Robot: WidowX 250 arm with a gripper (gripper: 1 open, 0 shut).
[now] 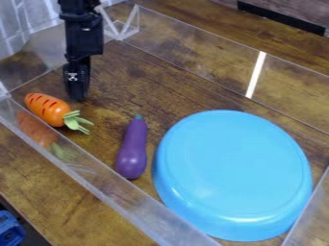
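The black gripper (77, 77) hangs low at the upper left, inside a clear-walled bin, just behind an orange toy carrot (49, 109) with green leaves. Its fingers are dark and small, so I cannot tell whether they are open or shut. A purple toy eggplant (131, 147) lies in the middle front. An upturned-looking light blue round plate or lid (232, 173) fills the lower right.
Clear plastic walls (115, 192) enclose the wooden floor (174, 86). The middle and back right of the floor are free. A blue object (8, 229) sits outside at the lower left corner.
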